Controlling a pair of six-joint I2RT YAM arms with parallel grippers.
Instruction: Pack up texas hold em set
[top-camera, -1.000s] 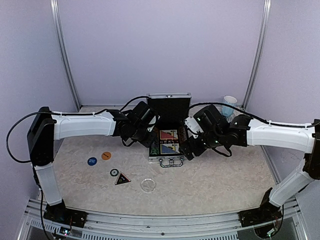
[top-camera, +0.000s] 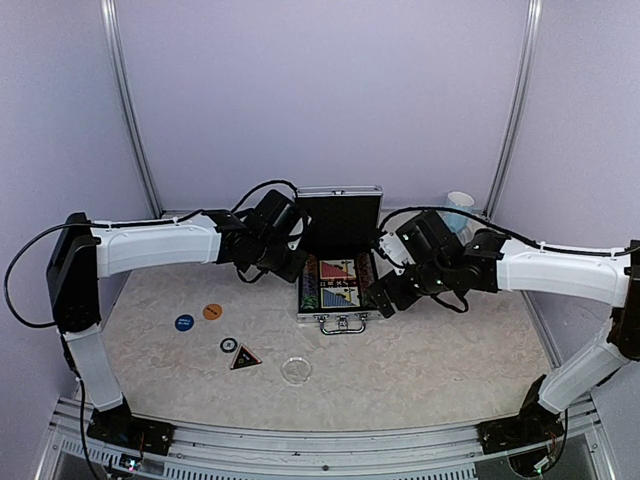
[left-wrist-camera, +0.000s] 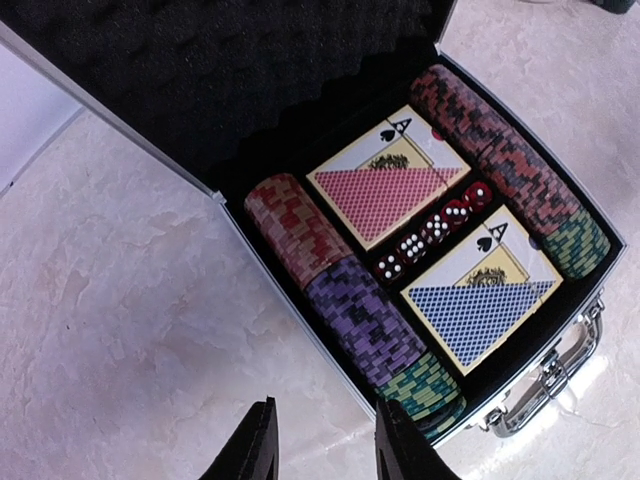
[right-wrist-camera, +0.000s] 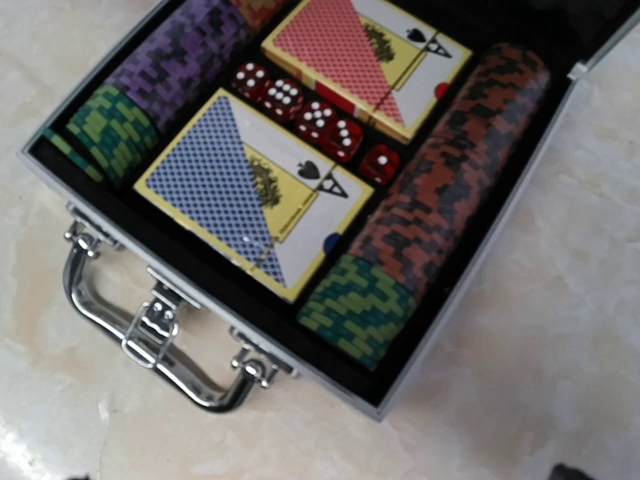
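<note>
The open silver case (top-camera: 339, 316) stands mid-table, lid (top-camera: 338, 218) raised. Inside are red-backed cards (left-wrist-camera: 388, 175), blue-backed cards (left-wrist-camera: 480, 290), red dice (right-wrist-camera: 316, 118) and chip stacks (right-wrist-camera: 430, 190) along both sides, in several colours. My left gripper is above the case's left front, its fingers apart with nothing seen between them. My right gripper (top-camera: 383, 298) is by the case's right side, its fingertips barely in the right wrist view's bottom corners, wide apart.
A blue disc (top-camera: 184, 322), orange disc (top-camera: 212, 311), small dark disc (top-camera: 229, 345), black triangle (top-camera: 244, 359) and clear round piece (top-camera: 296, 370) lie at front left and centre. A white-and-blue cup (top-camera: 459, 210) stands at back right.
My left arm has moved up and back to the left, away from the case's chips. My right arm has barely moved.
</note>
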